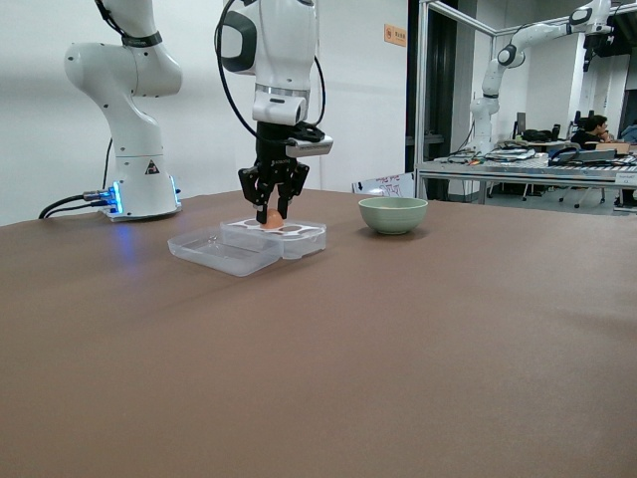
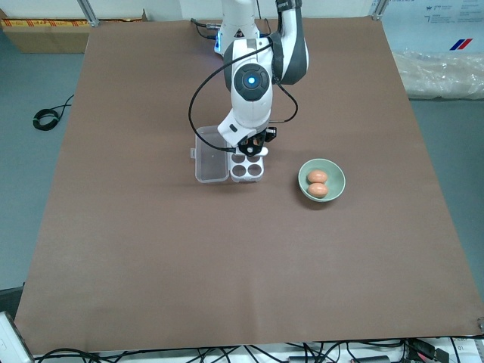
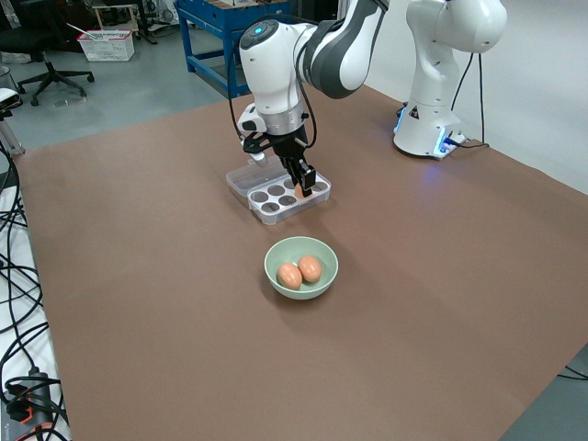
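Observation:
My gripper (image 1: 272, 205) is lowered into the egg box (image 2: 246, 171), over its white tray of round cups; an egg (image 1: 274, 221) sits between or just beside its black fingers, and whether they grip it I cannot tell. The clear lid (image 2: 211, 159) lies open beside the tray. A pale green bowl (image 3: 300, 285) holds two brown eggs (image 2: 318, 189), to the right of the box in the left view and nearer the camera in the right view.
The brown table (image 2: 242, 265) is clear across its front and sides. A white robot base (image 3: 423, 129) stands behind my arm at the back. Cables run along the table's outer edge.

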